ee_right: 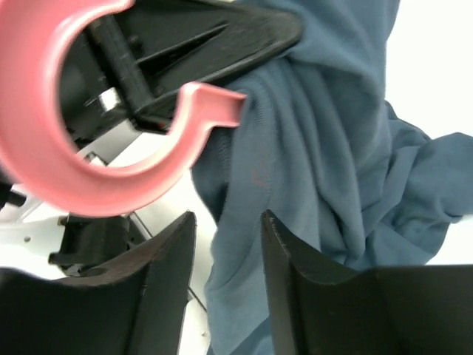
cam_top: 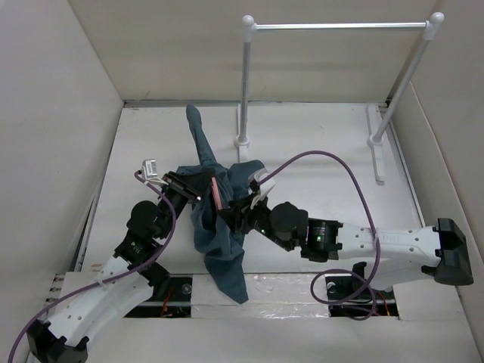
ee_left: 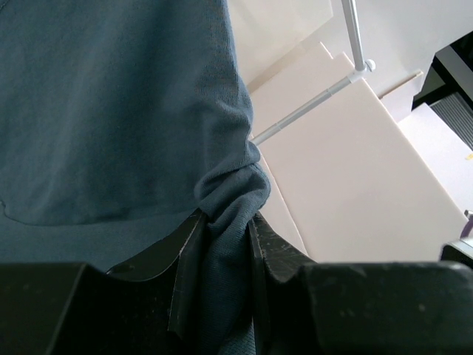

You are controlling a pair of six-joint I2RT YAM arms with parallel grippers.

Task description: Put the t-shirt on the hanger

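Note:
The dark teal t-shirt (cam_top: 225, 268) hangs bunched in the middle, one long part reaching back. My left gripper (cam_top: 203, 185) is shut on its fabric; in the left wrist view the folded cloth (ee_left: 229, 192) runs between the fingers. A pink hanger (cam_top: 215, 193) sits at the shirt, partly hidden; in the right wrist view its curved pink part (ee_right: 103, 185) lies beside the left gripper. My right gripper stands open in front of the cloth, just right of the hanger in the top view.
A white rail (cam_top: 340, 26) on two uprights stands at the back right, its feet on the board. Side walls bound the space. The board (cam_top: 333, 144) under the rail is clear.

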